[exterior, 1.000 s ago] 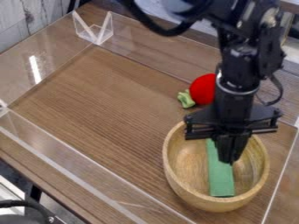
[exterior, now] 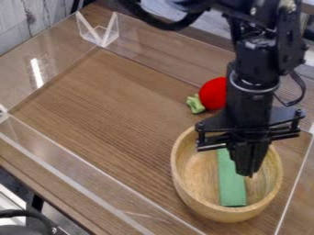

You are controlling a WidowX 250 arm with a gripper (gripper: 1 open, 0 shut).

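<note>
My black gripper [exterior: 245, 130] hangs over a wooden bowl [exterior: 196, 188] at the lower right; it looks shut, with nothing visible between its fingers. In the bowl lies a green rectangular block [exterior: 232, 186], its upper end partly hidden by the gripper. A red round object [exterior: 212, 92] with a small green piece [exterior: 196, 103] rests on the table behind the arm, partly hidden by it.
The wooden table [exterior: 98, 119] is clear across the middle and left. A white wire or clear holder [exterior: 95, 29] stands at the back left. Table edges run along the left and back.
The gripper has shifted slightly toward the camera's right and risen a little over the bowl. The bowl and block look unmoved.
</note>
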